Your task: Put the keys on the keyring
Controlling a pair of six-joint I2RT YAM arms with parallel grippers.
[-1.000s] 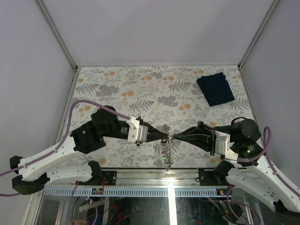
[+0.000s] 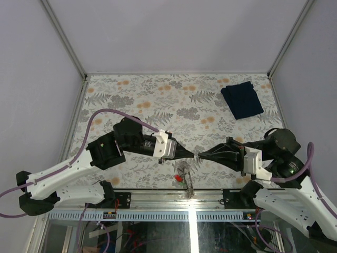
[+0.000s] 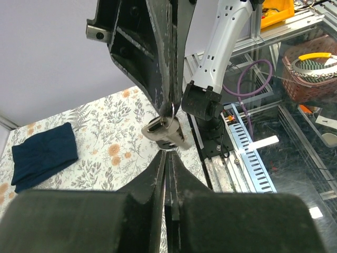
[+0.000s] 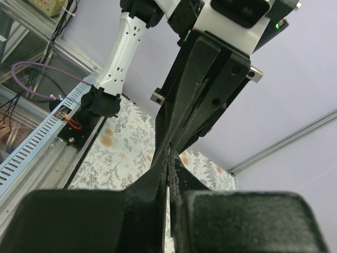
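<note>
Near the table's front, my left gripper (image 2: 193, 154) and right gripper (image 2: 200, 155) face each other almost tip to tip, both shut. Below and left of their tips the keys (image 2: 185, 176) show as a blurred silvery strand with a red patch. From the left wrist, a blurred metal bunch, part of the keys (image 3: 167, 133), appears just beyond my left fingertips. A thin bright wire, seemingly the keyring (image 3: 172, 110), shows at the right gripper's tip; whether it is gripped is unclear. In the right wrist view no keys show past the shut fingers (image 4: 158, 176).
A folded dark blue cloth (image 2: 242, 100) lies at the back right of the patterned table. The table's back left and middle are clear. A metal rail (image 2: 158, 195) runs along the front edge, close to the keys.
The keys hung as a long strand straight below the gripper tips; they now appear blurred, lower and to the left, with red showing. My left gripper has moved right, the right one barely.
</note>
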